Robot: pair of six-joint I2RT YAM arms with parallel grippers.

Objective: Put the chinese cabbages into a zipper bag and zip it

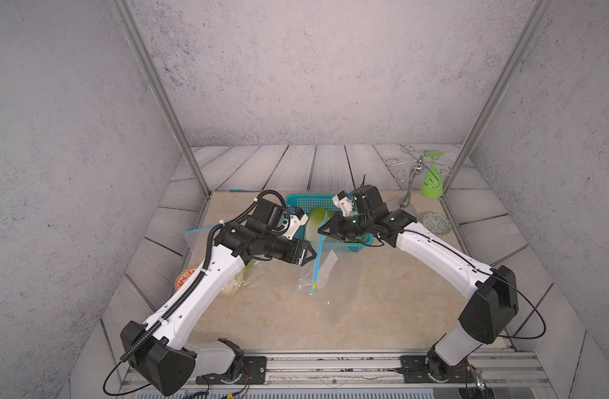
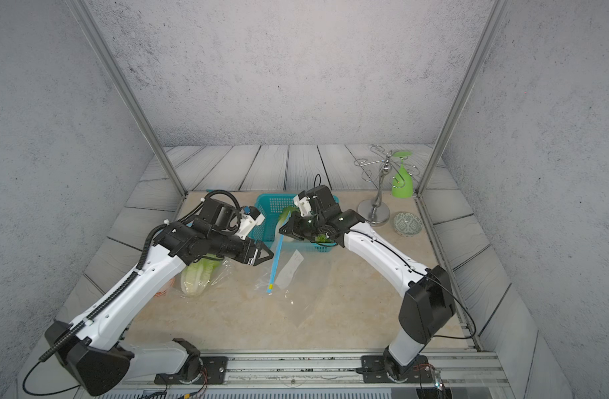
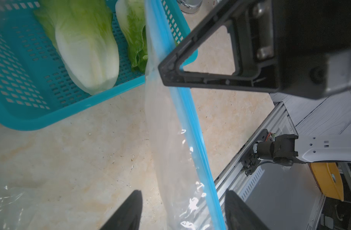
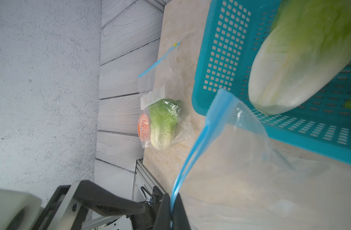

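Note:
A clear zipper bag with a blue zip strip and a yellow slider hangs over the table. My right gripper is shut on the strip's upper part. My left gripper is open, and in the left wrist view the strip runs between its fingers, nearer the right one. One white-and-green Chinese cabbage lies in the teal basket, with a second cabbage beside it. Another cabbage lies inside a second clear bag at the table's left.
An orange round print or item shows by the bagged cabbage. At the back right stand a metal rack, a green bottle and a patterned dish. The front of the table is clear.

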